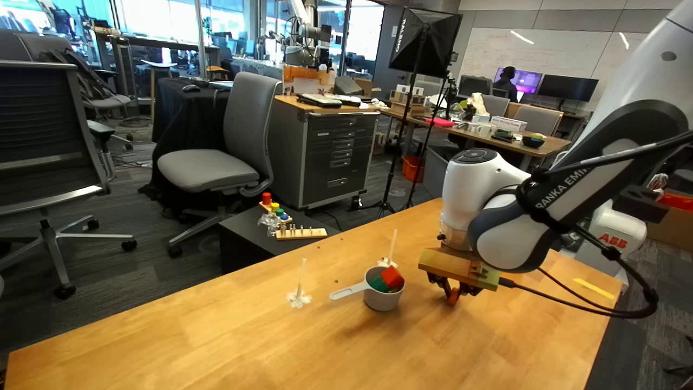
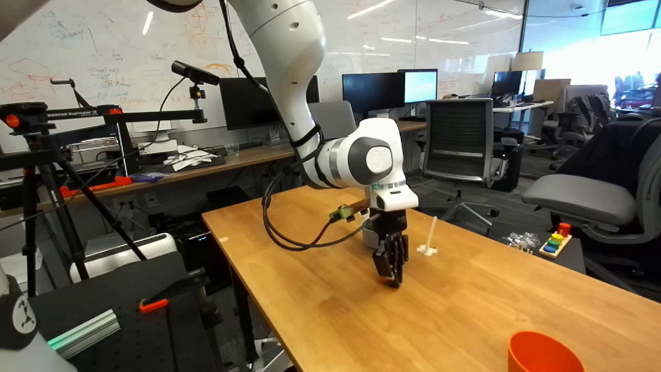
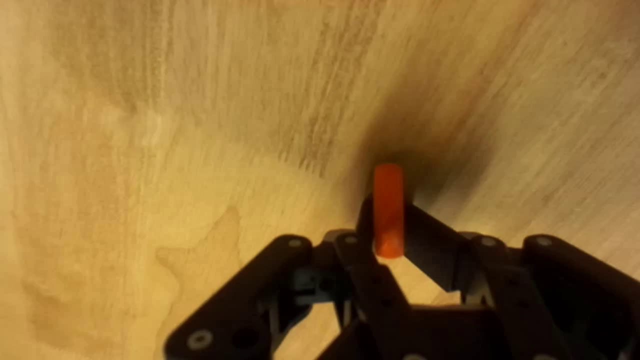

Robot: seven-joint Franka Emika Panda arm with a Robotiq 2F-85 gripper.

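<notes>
Pinched between the fingertips of my gripper is a flat orange ring (image 3: pixel 388 204), which appears edge-on in the wrist view. Exterior view 1 shows the ring (image 1: pixel 452 296) under my gripper, tilted up and just above or touching the tabletop; I cannot tell which. To the left stands a grey cup with a handle (image 1: pixel 381 300), holding a red block (image 1: pixel 392 277) and a green block (image 1: pixel 378 284). One thin upright peg (image 1: pixel 300 279) rises from a pale base left of the cup. Another peg (image 1: pixel 392 246) stands just behind the cup.
An orange cup (image 2: pixel 540 353) sits near the table edge in exterior view 2. The wooden table (image 1: pixel 227 338) is clear toward the front left. Off the table, a low black stand holds a toy with coloured pieces (image 1: pixel 276 209). A cable (image 1: pixel 552 305) trails from the wrist.
</notes>
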